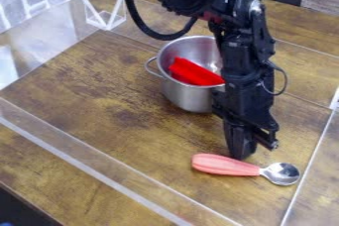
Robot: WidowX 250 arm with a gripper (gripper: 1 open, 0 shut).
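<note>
My gripper (241, 149) hangs low over the wood table just behind a pink-handled spoon (228, 165), with its fingertips close together and nothing visible between them. The spoon lies flat, its metal bowl (282, 173) to the right of the handle. Behind my arm and to its left stands a steel pot (184, 93) with a red object (193, 72) inside. The arm hides the right side of the pot.
The table (93, 111) is clear across the left and front. A small white frame (103, 12) stands at the back left, near the pale edge of the surface.
</note>
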